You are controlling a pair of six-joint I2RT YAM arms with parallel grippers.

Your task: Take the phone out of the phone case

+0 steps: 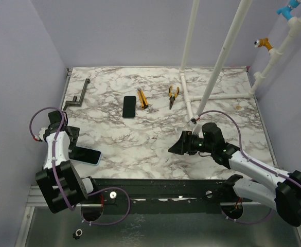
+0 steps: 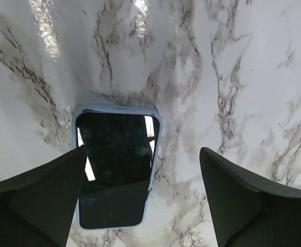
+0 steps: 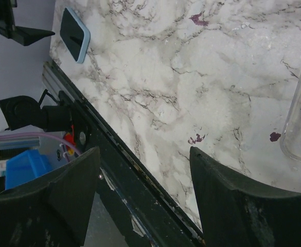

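Observation:
A black-screened phone lies face up inside a light blue case, whose rim shows around its edges in the left wrist view. In the top view the cased phone is at the table's front left. My left gripper is above and just behind it, its fingers spread wide with nothing between them; the left finger overlaps the phone's edge in its wrist view. Over the front-right part of the table, my right gripper hangs far from the phone, fingers apart and empty.
Another dark phone-like slab, a yellow cutter and pliers lie toward the back. A grey pipe piece is at back left. White pipes stand at right. The table's middle is clear.

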